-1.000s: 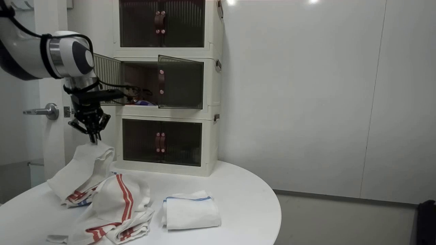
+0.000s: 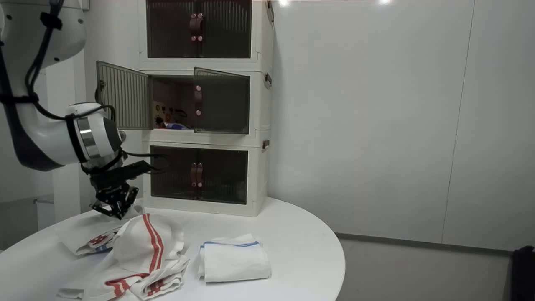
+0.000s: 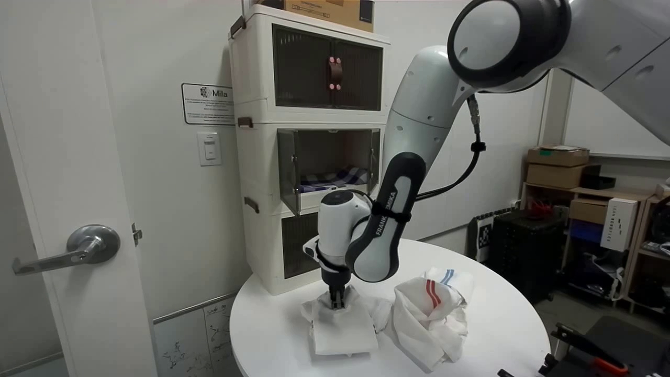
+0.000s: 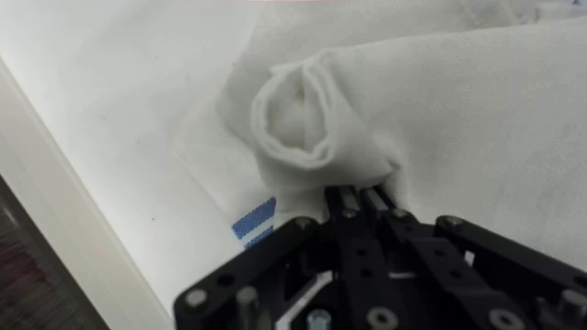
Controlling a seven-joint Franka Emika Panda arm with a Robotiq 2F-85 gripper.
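My gripper (image 2: 120,216) is low over the left part of the table, shut on a fold of a white towel (image 3: 346,332). In the wrist view the cloth (image 4: 467,126) bunches into a curled loop just ahead of the fingertips, which press into it. Beneath it lies more white cloth with blue stripes (image 4: 254,222). Beside this pile sits a crumpled white towel with red stripes (image 2: 135,246). Further right a folded white towel with a blue line (image 2: 235,263) lies flat.
Behind the gripper a stacked cabinet (image 2: 259,170) stands on the table, its middle doors ajar with cloth inside. One open door (image 2: 125,98) juts out near the arm. The table's right side (image 2: 306,246) is bare.
My gripper has come down with the pinched towel. The raised fold that hung from it now rests low on the pile. The other towels have stayed put.
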